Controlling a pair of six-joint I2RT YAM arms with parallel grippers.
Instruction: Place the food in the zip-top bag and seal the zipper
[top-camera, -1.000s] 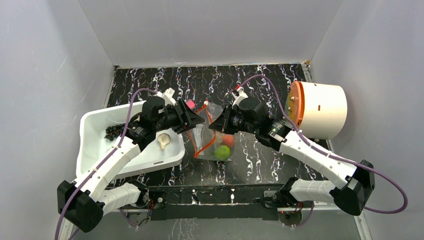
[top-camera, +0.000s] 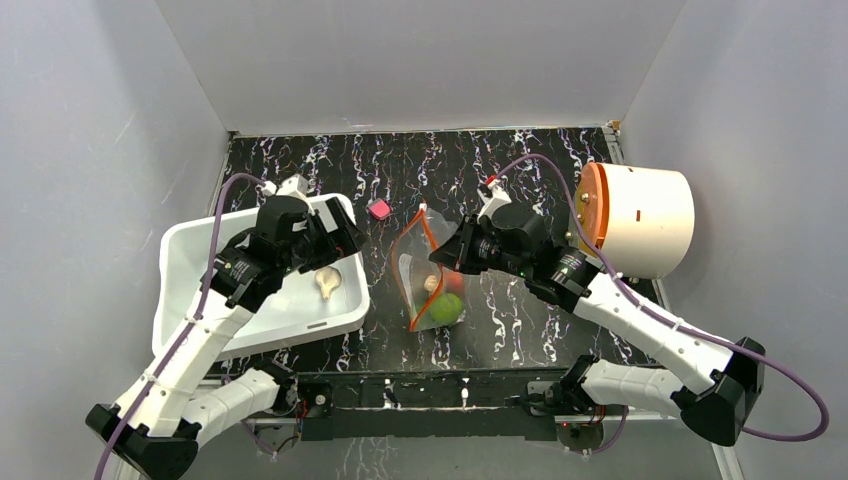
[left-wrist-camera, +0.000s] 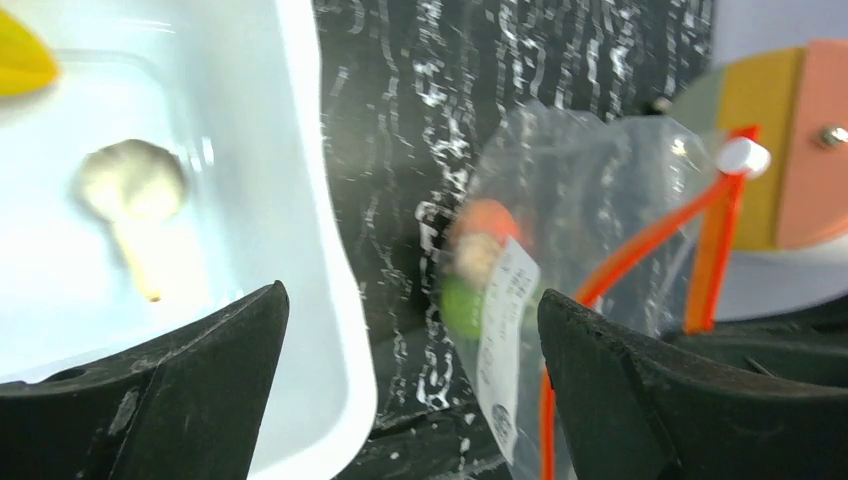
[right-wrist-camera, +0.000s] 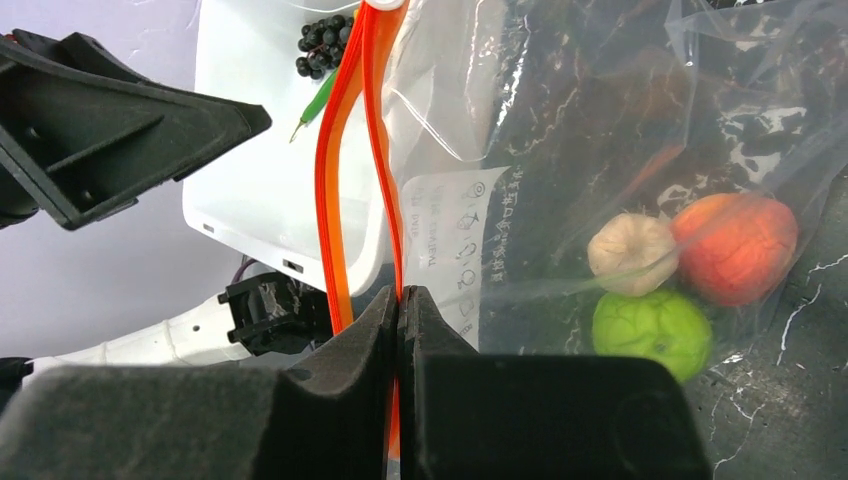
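The clear zip bag (top-camera: 430, 290) with orange zipper holds an orange-red fruit (right-wrist-camera: 735, 250), a green one (right-wrist-camera: 650, 330) and a beige round item (right-wrist-camera: 632, 252). My right gripper is shut on the bag's zipper edge. My left gripper, open and empty, hangs over the tray's right side, left of the bag. The white tray (top-camera: 200, 310) holds a pale mushroom-shaped item (top-camera: 328, 282), dark grapes (right-wrist-camera: 322, 48), a green pepper (right-wrist-camera: 315, 105) and a yellow item (left-wrist-camera: 20, 55).
A pink block (top-camera: 379, 209) lies behind the bag. A large cream cylinder with orange end (top-camera: 640, 220) stands at right. The counter in front of the cylinder is mostly clear.
My left gripper has drawn back from the bag, leftward over the tray. My right gripper has shifted slightly rightward, and the bag's opening with it.
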